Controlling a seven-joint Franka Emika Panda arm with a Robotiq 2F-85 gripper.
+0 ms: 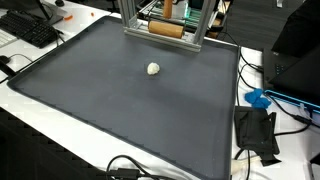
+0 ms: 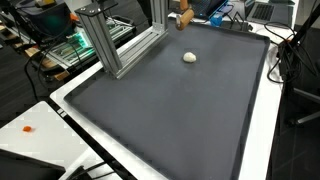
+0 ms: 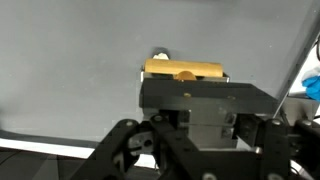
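Note:
A small round whitish object (image 1: pixel 153 69) lies on the grey table, also seen in exterior view 2 (image 2: pixel 189 57). A wooden, roller-like piece (image 1: pixel 165 29) with an upright wooden part (image 2: pixel 185 18) is near the white frame. In the wrist view that wooden piece (image 3: pixel 190 68) lies crosswise just past a dark bar, and the whitish object (image 3: pixel 160 52) peeks out beyond it. My gripper is mostly hidden by the bar; whether its fingers are open or shut does not show.
A white metal frame (image 1: pixel 205 20) stands at the table's edge. Much of the grey tabletop (image 2: pixel 160 110) is bare. A blue item (image 1: pixel 257 98) and a dark pouch (image 1: pixel 255 132) lie on the pale side strip, with cables around them.

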